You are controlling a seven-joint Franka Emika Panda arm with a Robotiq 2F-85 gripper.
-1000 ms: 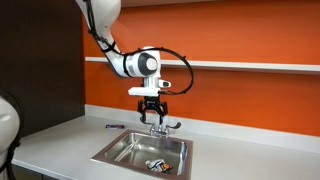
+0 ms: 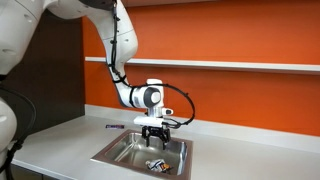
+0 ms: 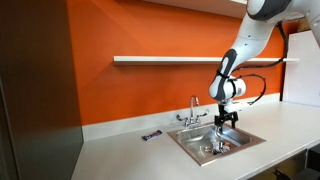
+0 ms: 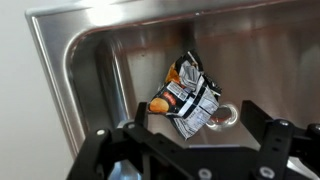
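A crumpled snack packet, black, orange and white, lies on the floor of the metal sink, close to the round drain. In exterior view 1 the packet is near the front of the basin, and in exterior view 2 it shows small. My gripper hangs over the sink, pointing down, with its fingers spread. From the wrist, the open gripper has one finger on either side of the packet's lower part in view, apart from it, and nothing is held.
A faucet rises at the sink's back edge. On the counter left of the sink lies a small dark bar or wrapper. A white shelf runs along the orange wall; the counter is otherwise largely clear.
The gripper has come down steadily from well above the sink to a lower height over the basin. The packet has not visibly moved.
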